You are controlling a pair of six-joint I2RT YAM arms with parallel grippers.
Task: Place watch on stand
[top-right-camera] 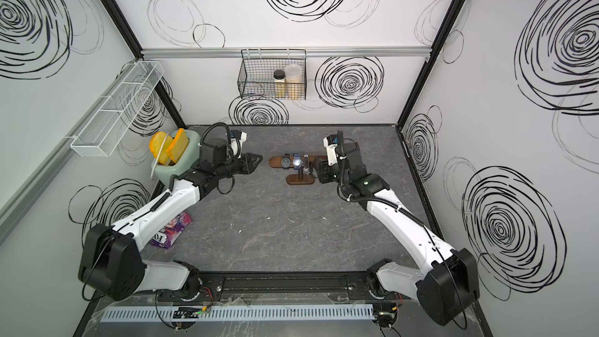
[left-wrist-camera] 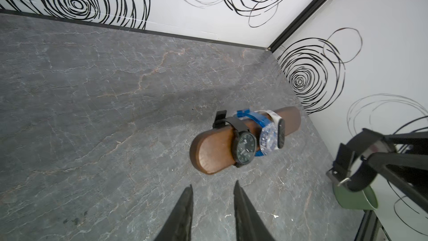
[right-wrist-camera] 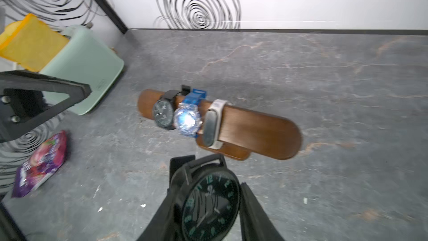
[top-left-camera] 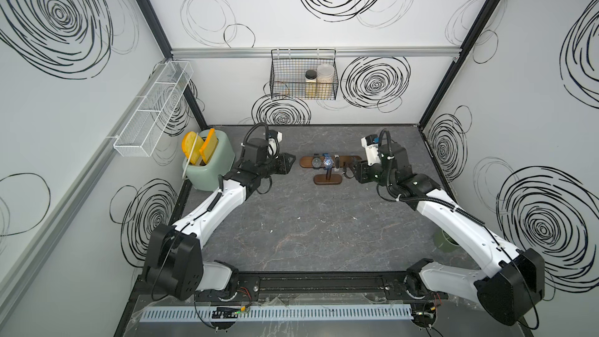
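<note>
A wooden stand (right-wrist-camera: 263, 129) on the table's rear middle carries a black watch (right-wrist-camera: 163, 112), a blue watch (right-wrist-camera: 188, 118) and a white-strapped band (right-wrist-camera: 211, 125). My right gripper is shut on another black watch, in front of the stand; in the left wrist view this watch (left-wrist-camera: 356, 165) hangs at the right, its strap looped. My left gripper is open and empty, left of the stand, its fingers apart.
A green bin (top-left-camera: 209, 171) with yellow items stands at the back left, a purple packet (top-right-camera: 168, 231) in front of it. A wire basket (top-left-camera: 303, 81) hangs on the back wall. The middle front of the table is clear.
</note>
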